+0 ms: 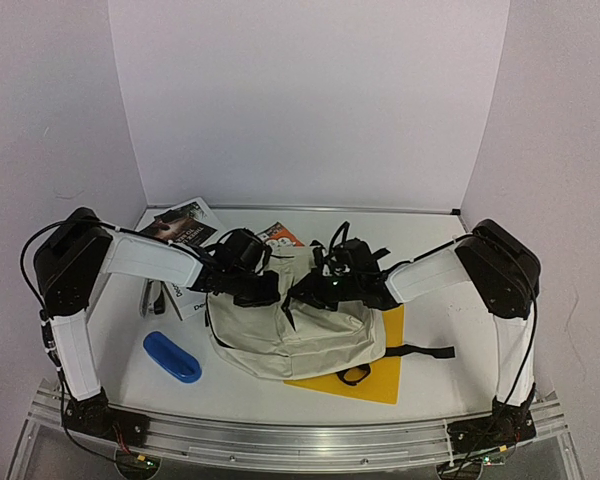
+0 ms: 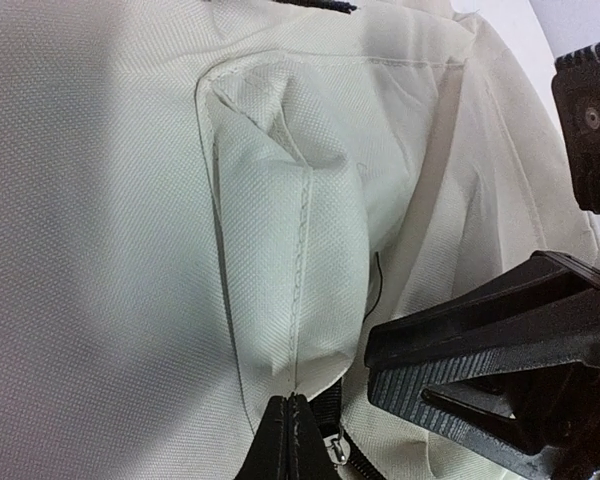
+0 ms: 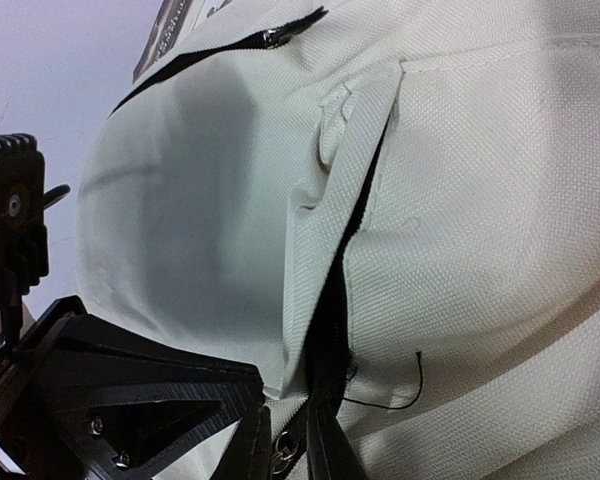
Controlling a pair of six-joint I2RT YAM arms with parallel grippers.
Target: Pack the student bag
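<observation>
A cream fabric bag (image 1: 280, 350) lies across the middle of the table, both grippers over its zipped opening. In the left wrist view my left gripper is shut at the folded flap, beside a dark zipper with a metal pull (image 2: 337, 448); nothing clearly shows between its fingers. The other gripper's black finger fills the right side there. In the right wrist view my right gripper has its tips close together at the dark zipper opening, near a metal pull (image 3: 283, 450); how far apart they are and whether they hold fabric is unclear.
A blue case (image 1: 171, 357) lies front left. Books (image 1: 185, 222) and an orange booklet (image 1: 280, 236) are behind the bag. A yellow folder (image 1: 380, 385) and black straps lie under and beside it. The table's back right is clear.
</observation>
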